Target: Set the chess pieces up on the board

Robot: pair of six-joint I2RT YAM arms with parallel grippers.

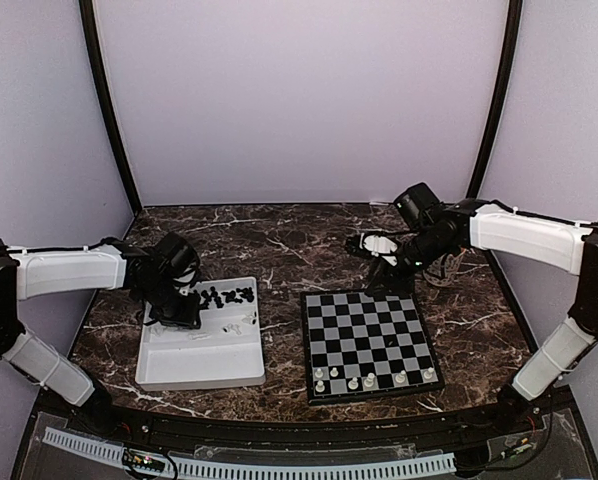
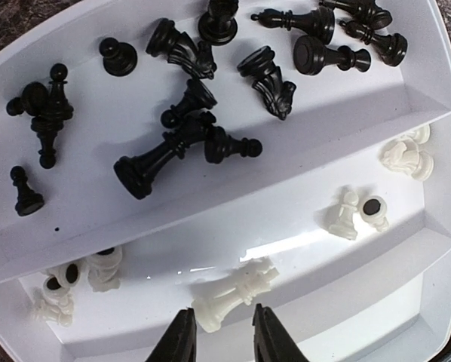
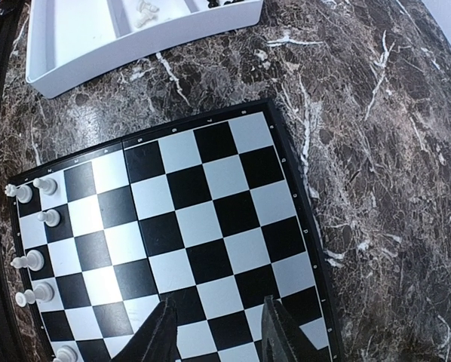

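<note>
The chessboard (image 1: 369, 340) has several white pieces along its front edge, such as the pawn (image 3: 50, 217). In the left wrist view, my left gripper is part open, just above a large white piece (image 2: 233, 296) lying in the tray's middle compartment, with other white pieces at both ends. Black pieces (image 2: 158, 166) lie in the compartment beside it. My right gripper hangs above the board's back part, fingers apart, nothing visible between them.
The white tray (image 1: 199, 371) stands left of the board. Bare marble table (image 1: 309, 240) is free behind and between them. A partly hidden object stands at the back right, behind my right arm.
</note>
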